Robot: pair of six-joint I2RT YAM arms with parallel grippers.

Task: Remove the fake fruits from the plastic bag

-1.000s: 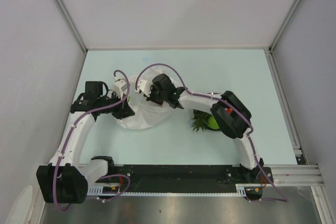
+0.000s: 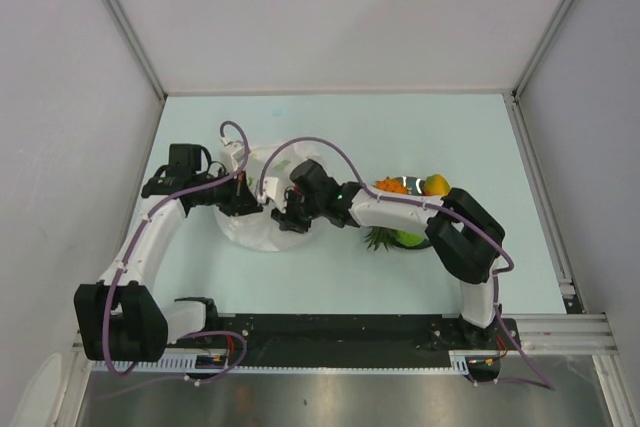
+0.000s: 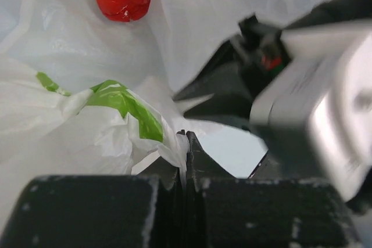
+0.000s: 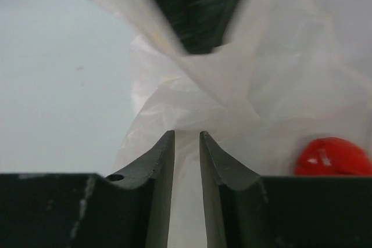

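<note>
The white plastic bag [image 2: 262, 234] lies spread out left of the table's middle, its mouth facing the front. My left gripper is shut on a gathered fold of its film, beside a green printed patch. Inside the bag rests a red fake fruit, like a pepper; the right wrist view also catches this red fruit [image 4: 334, 156] at lower right, blurred. My right gripper is at the bag's mouth, close to the left one. Its fingers [image 4: 167, 152] stand slightly apart, with bag film behind them and no fruit between.
Right of the bag, a dark bowl [image 2: 428, 243] holds several fruits, among them an orange one [image 2: 391, 185], a yellow one [image 2: 437, 185] and a green one [image 2: 408, 238]. My right arm passes over part of it. The table's back right [image 2: 450, 132] is clear.
My right gripper has come forward and slightly left, from over the bag toward its front edge. The left gripper has shifted only a little, still at the bag's left side.
</note>
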